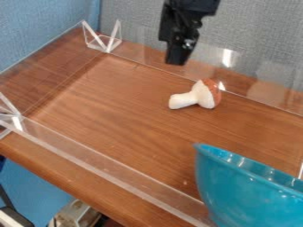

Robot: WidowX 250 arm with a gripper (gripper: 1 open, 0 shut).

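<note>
The black gripper (176,55) hangs at the top centre of the view, above and behind a toy mushroom, apart from it. It is open, and nothing shows held by it; its fingertips are small and dark. The mushroom (194,97) lies on its side on the wooden surface, white stem to the left, orange-red cap to the right. A glossy turquoise bowl (243,193) fills the lower right corner, partly cut off by the frame.
The wooden surface (112,115) is clear left of the mushroom. Clear low walls with white corner brackets (102,37) edge it, with grey and blue padded panels beyond.
</note>
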